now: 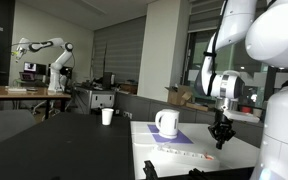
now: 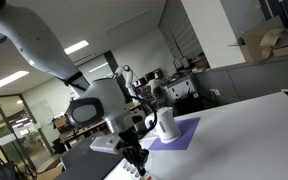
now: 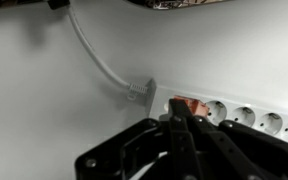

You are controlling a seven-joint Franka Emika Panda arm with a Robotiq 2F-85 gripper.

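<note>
A white power strip (image 3: 271, 122) with several round sockets and an orange-red switch (image 3: 193, 105) lies on the light table in the wrist view. Its grey cable (image 3: 99, 62) leaves from the switch end. My gripper appears shut, its black fingertips overlapping the switch in this view; nothing shows between them. In exterior view 1 the gripper (image 1: 220, 141) hangs low over the table, above and slightly right of the strip's (image 1: 182, 152) right end. Exterior view 2 has the gripper (image 2: 140, 171) at the bottom, partly covering the strip. Contact with the switch cannot be told.
Behind the strip, a white kettle (image 1: 167, 122) stands on a purple mat (image 1: 191, 137). A white cup (image 1: 107, 116) is farther left on the dark surface (image 1: 59, 150). Right of the mat in exterior view 2, the white table (image 2: 239, 140) is clear.
</note>
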